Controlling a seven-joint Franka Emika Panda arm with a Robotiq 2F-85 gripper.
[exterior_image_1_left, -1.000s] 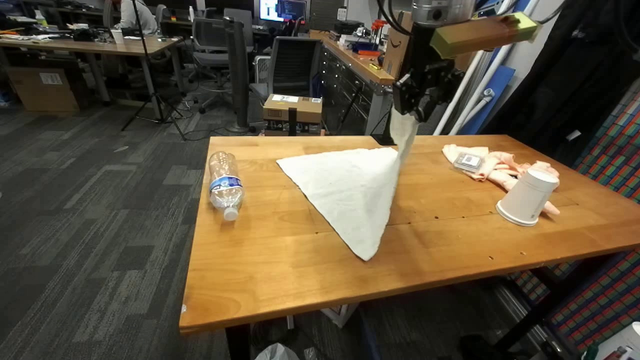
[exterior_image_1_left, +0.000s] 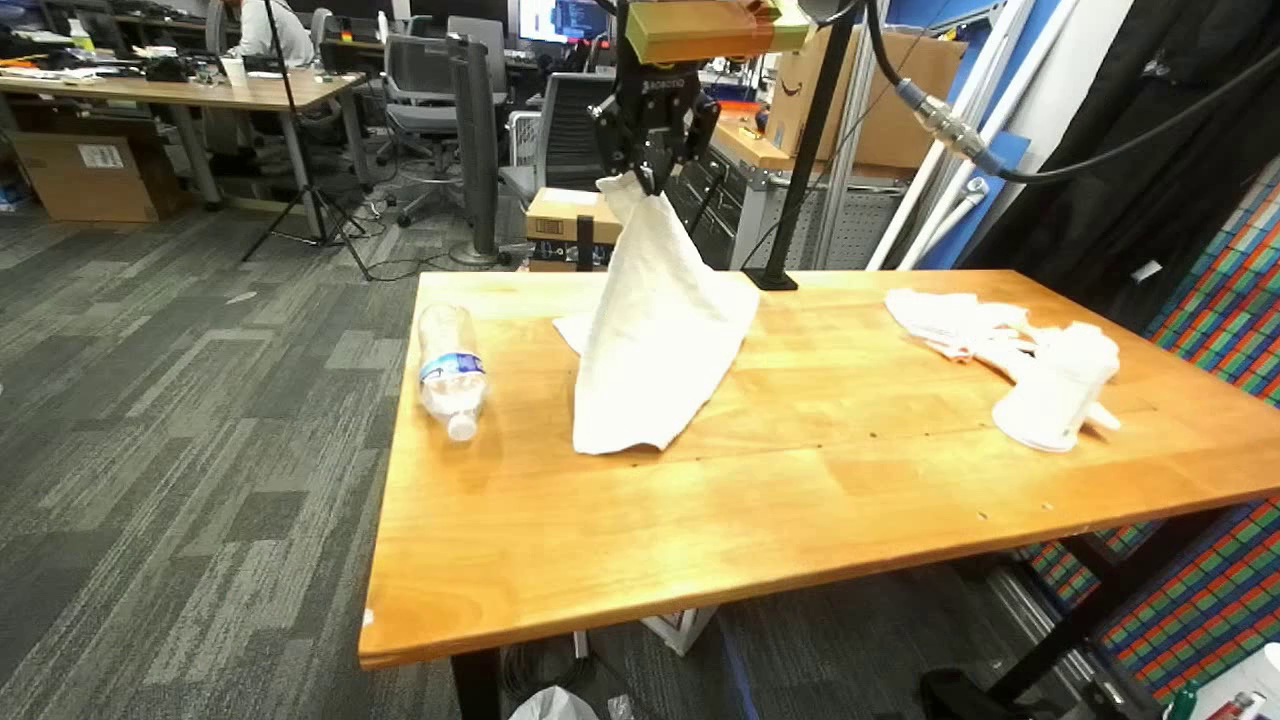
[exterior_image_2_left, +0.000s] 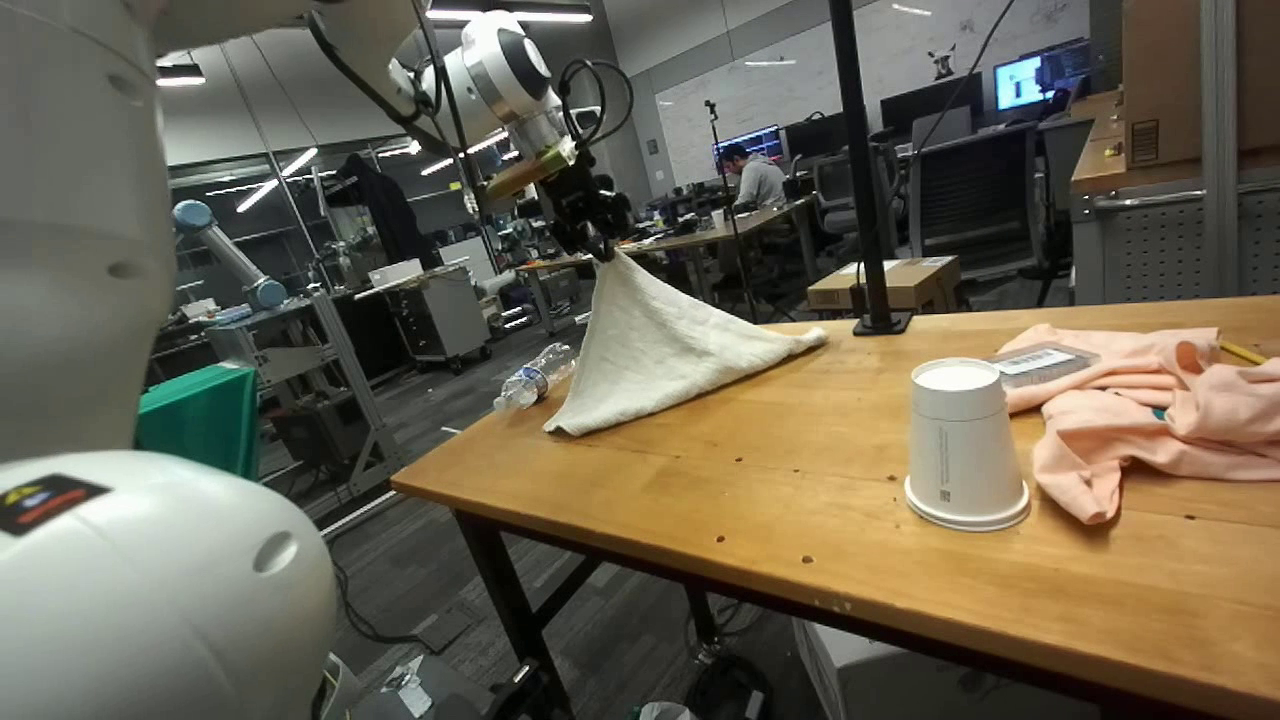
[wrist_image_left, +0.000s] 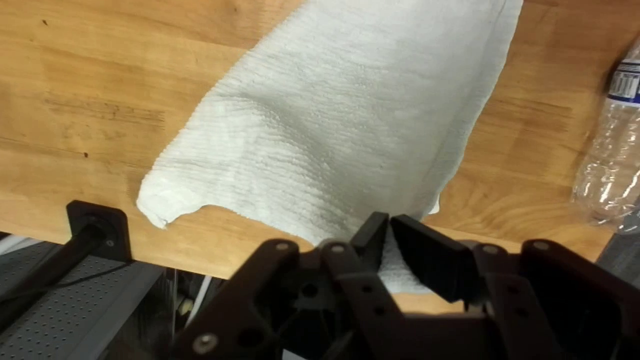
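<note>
A white towel (exterior_image_1_left: 666, 348) hangs from my gripper (exterior_image_1_left: 649, 182), which is shut on one part of it above the far left of the table. Its lower portion rests on the wood, draped in a slanting sheet. Seen from the other side, the towel (exterior_image_2_left: 666, 342) spreads down from the gripper (exterior_image_2_left: 603, 250) to the tabletop. The wrist view has the towel (wrist_image_left: 360, 108) stretching away beneath the closed fingertips of the gripper; the exact pinch is partly hidden by the dark fingers.
A clear plastic bottle (exterior_image_1_left: 452, 372) lies near the table's left edge. An upside-down white cup (exterior_image_2_left: 966, 444) and crumpled peach cloth (exterior_image_2_left: 1140, 408) occupy the right side. A black post (exterior_image_2_left: 876, 240) rises at the back edge. The front middle of the table (exterior_image_1_left: 768, 516) is bare.
My gripper has moved left and higher, carrying the held part of the towel across. The towel's near corner has drawn back, and more of the cloth is lifted from the table.
</note>
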